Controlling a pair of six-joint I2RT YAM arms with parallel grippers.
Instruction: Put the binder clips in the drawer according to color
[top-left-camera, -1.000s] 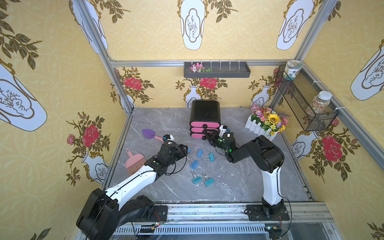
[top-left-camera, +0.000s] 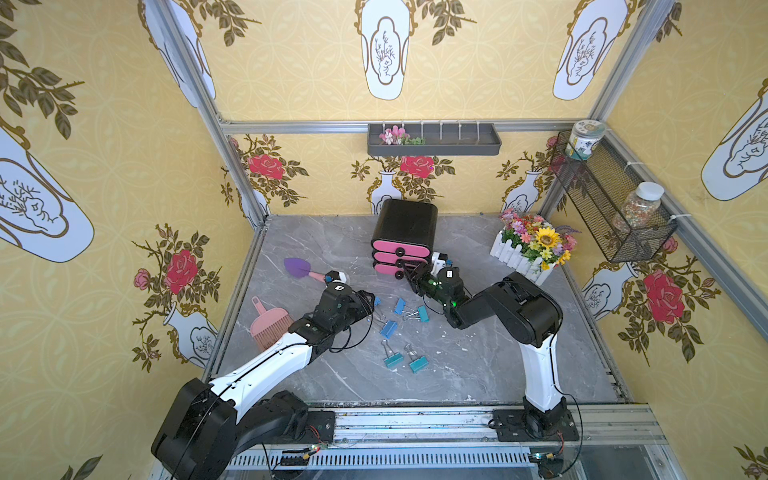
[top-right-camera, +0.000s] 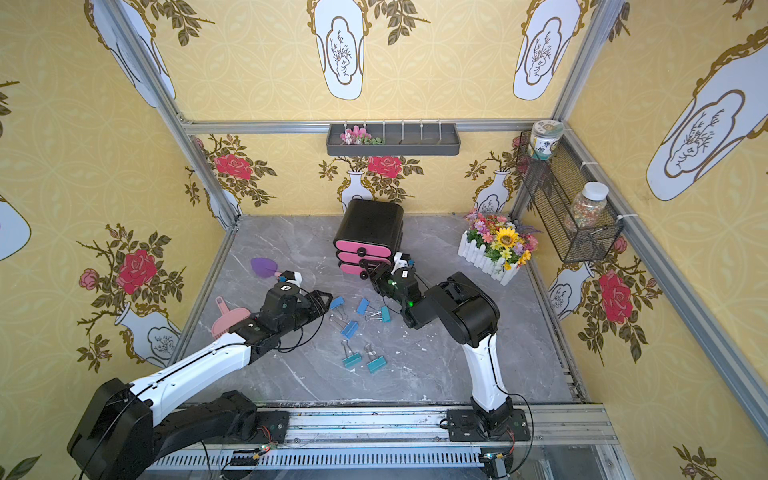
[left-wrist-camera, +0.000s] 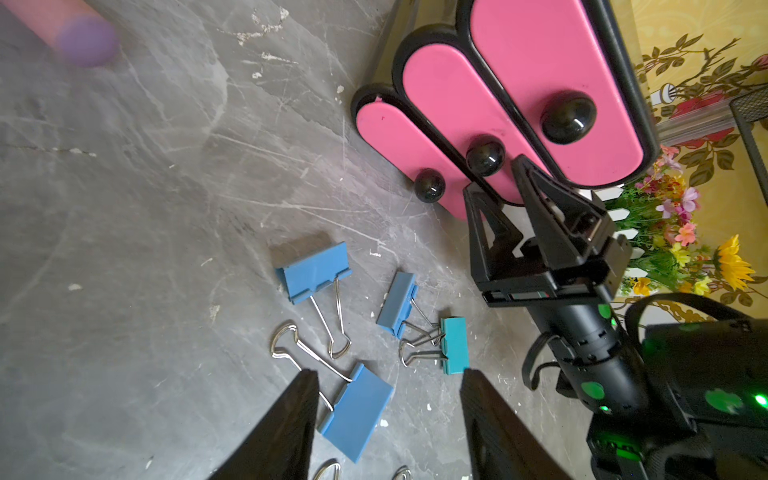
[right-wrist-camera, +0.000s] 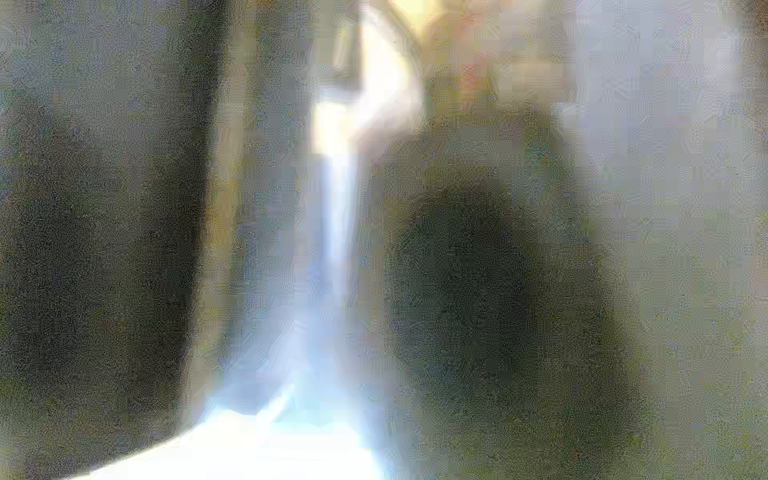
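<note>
The black cabinet with pink drawers (left-wrist-camera: 432, 88) stands at the back centre. My right gripper is at its lower drawers, near the middle knob; how wide its fingers stand is unclear, and the right wrist view is a blur. My left gripper stands open with nothing between its fingers, above the table. Below it lie blue clips (left-wrist-camera: 312, 268) and a teal clip (left-wrist-camera: 454, 344). Two more teal clips (top-left-camera: 393, 360) lie toward the front edge.
A flower planter (top-left-camera: 520, 252) stands right of the cabinet. A purple scoop (top-left-camera: 296, 266) and pink dustpan (top-left-camera: 269, 324) lie at the left. A mesh basket (top-left-camera: 608, 200) hangs on the right wall. The table's front right is clear.
The cabinet has shifted and turned a little to the left, and my right arm has moved left with it. The left arm and clips look unchanged.
</note>
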